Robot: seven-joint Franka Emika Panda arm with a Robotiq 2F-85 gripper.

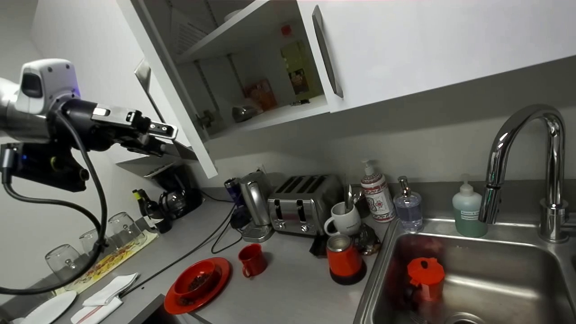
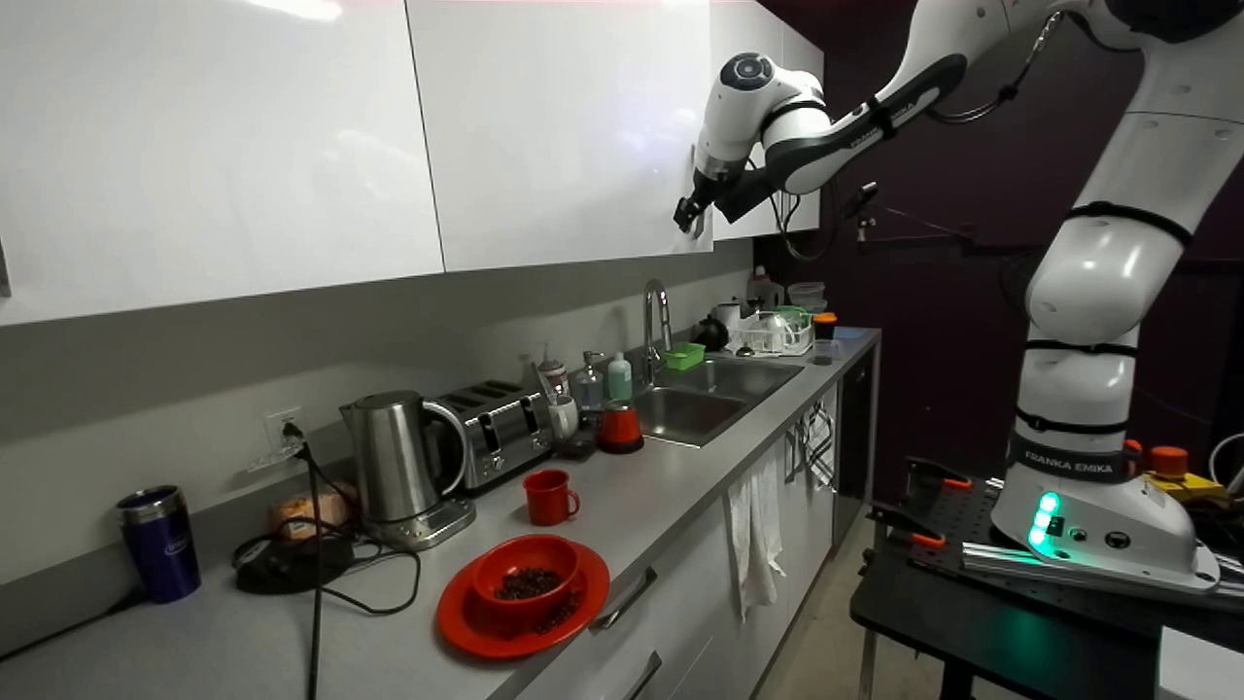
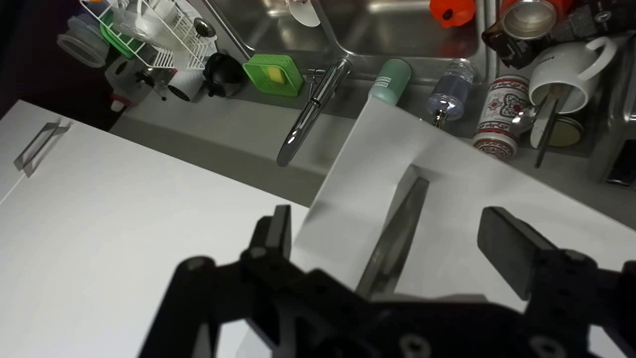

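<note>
My gripper stands open in front of a white cabinet door (image 3: pixel 340 223) that is swung out. Its metal handle (image 3: pixel 396 232) appears in the gap between the two spread fingers in the wrist view; whether the fingers reach around it in depth, I cannot tell. The handle's lower part is hidden behind the gripper body. From the first exterior view, the gripper (image 1: pixel 168 141) overlaps the lower part of the open door (image 1: pixel 162 86), whose handle (image 1: pixel 143 74) shows above it. The second exterior view has the gripper (image 2: pixel 690 216) close against the upper cabinets.
Open cabinet shelves (image 1: pixel 254 127) hold a yellowish bottle with a red cap (image 1: pixel 295 67). Below are a toaster (image 1: pixel 302 205), red mug (image 1: pixel 252 260), red bowl (image 2: pixel 531 560) on a red plate (image 2: pixel 461 607), red pot base (image 1: pixel 344 259) and soap bottles. A tall faucet (image 1: pixel 553 162) rises by the sink.
</note>
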